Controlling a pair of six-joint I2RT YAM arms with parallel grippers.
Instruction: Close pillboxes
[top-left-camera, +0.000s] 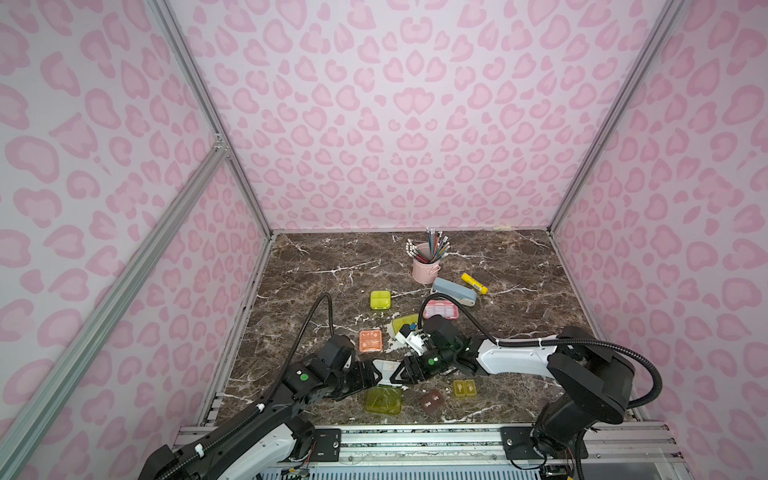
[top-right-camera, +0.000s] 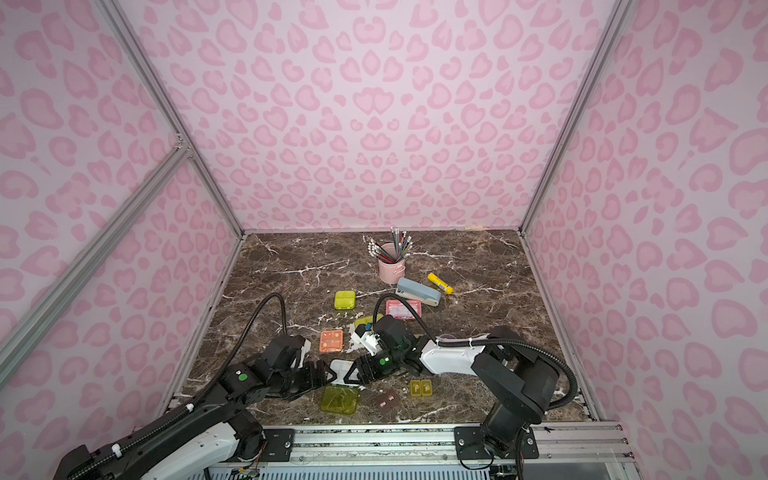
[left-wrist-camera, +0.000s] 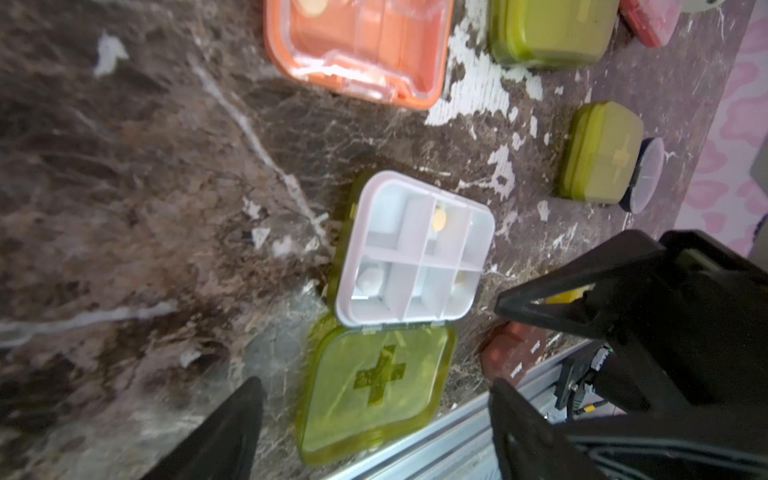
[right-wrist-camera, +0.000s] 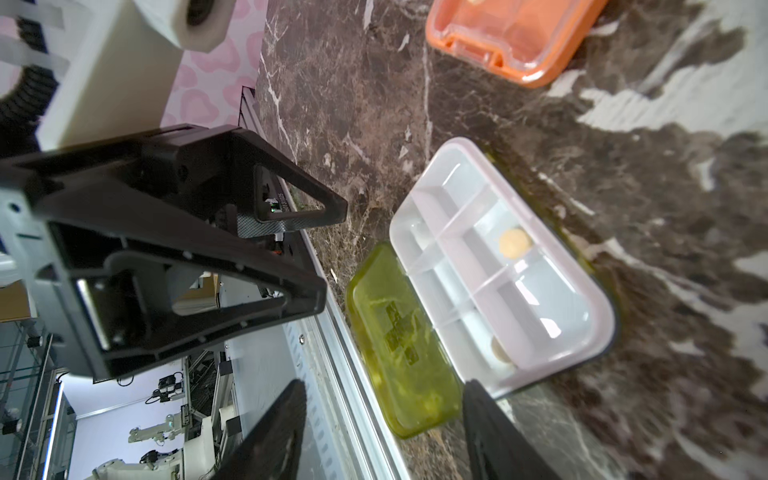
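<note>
An olive pillbox with a white divided insert (left-wrist-camera: 432, 248) stands with its lid (left-wrist-camera: 380, 384) flipped fully back toward the front edge. A few pills sit in its compartments. My left gripper (top-left-camera: 374, 373) is open at the box's left side, nothing between its fingers. On the right side, my right gripper (top-left-camera: 405, 370) also has its fingers apart and empty. Both seem close above the box; I cannot tell whether either touches it. Beyond it lies an orange pillbox (right-wrist-camera: 520, 32) with its clear lid down.
A brown-red box (top-left-camera: 433, 401) and small yellow box (top-left-camera: 465, 388) lie to the front right. Farther back are a lime box (top-left-camera: 380, 300), pink box (top-left-camera: 441, 309), blue-grey case (top-left-camera: 454, 291), yellow tube (top-left-camera: 474, 283) and pencil cup (top-left-camera: 426, 272). The far left is clear.
</note>
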